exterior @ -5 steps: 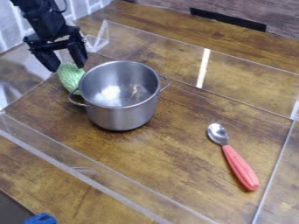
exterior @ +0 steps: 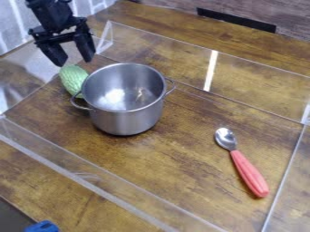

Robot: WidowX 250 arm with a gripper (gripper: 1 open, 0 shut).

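Observation:
My black gripper [exterior: 65, 47] hangs open at the upper left, above and behind a pale green vegetable-like object [exterior: 72, 76]. That object lies against the left side of a steel pot [exterior: 125, 113] with side handles. Nothing shows between the fingers. A spoon with a red handle [exterior: 247, 172] lies on the right of the wooden table.
Clear plastic edging runs around the wooden work area [exterior: 158, 168], with a pale strip at the back right. A blue object [exterior: 40, 226] is at the bottom left corner. The middle and front of the table are clear.
My gripper has risen a little, away from the green object. The pot, spoon and green object look unmoved.

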